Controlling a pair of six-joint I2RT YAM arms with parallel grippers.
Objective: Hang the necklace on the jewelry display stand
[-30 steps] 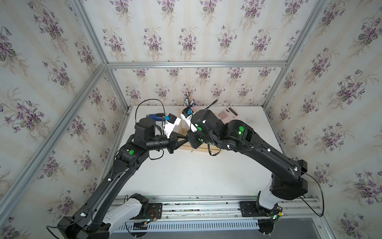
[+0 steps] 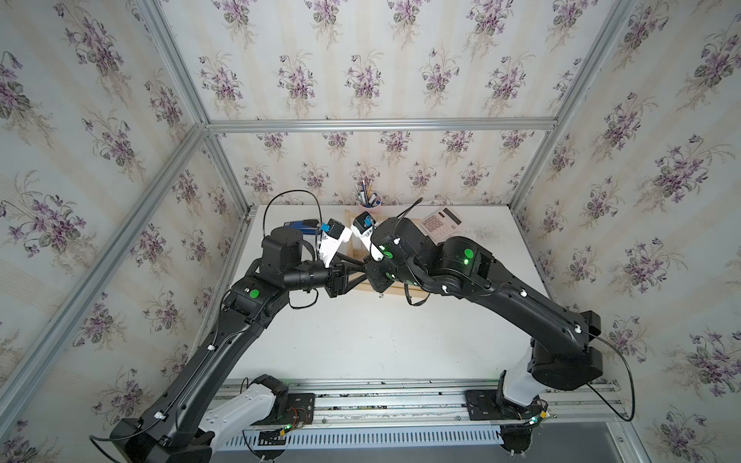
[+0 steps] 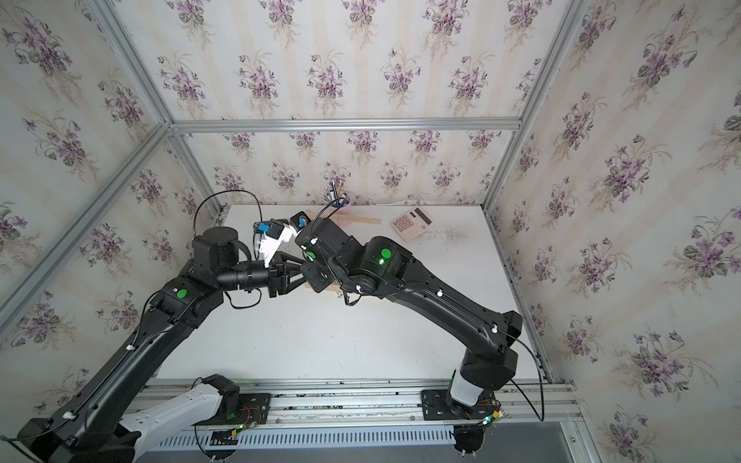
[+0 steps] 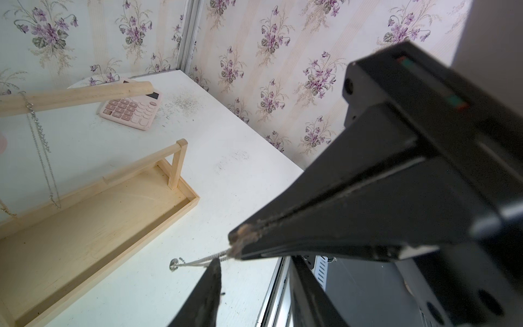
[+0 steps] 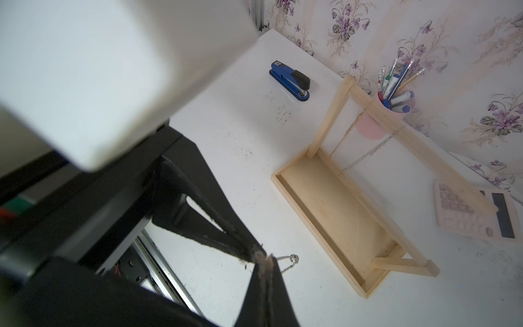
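A silver necklace dangles with its pendant [image 4: 173, 264] in the left wrist view, rising toward the fingertips where my two grippers meet. In the right wrist view its pendant [image 5: 294, 258] shows beside my right gripper, which is shut, the chain at its tips. My left gripper [image 2: 356, 270] is beside the right one above the wooden stand; how far its fingers stand apart is unclear. The stand's bar [image 4: 81, 99] carries other chains [image 5: 369, 147], over a wooden tray [image 5: 327, 199].
A pink calculator [image 4: 129, 106] lies back right, a blue stapler [image 5: 288, 80] back left, a pink pen cup [image 5: 371, 126] behind the stand. The front of the white table is clear.
Both arms have shifted only slightly.
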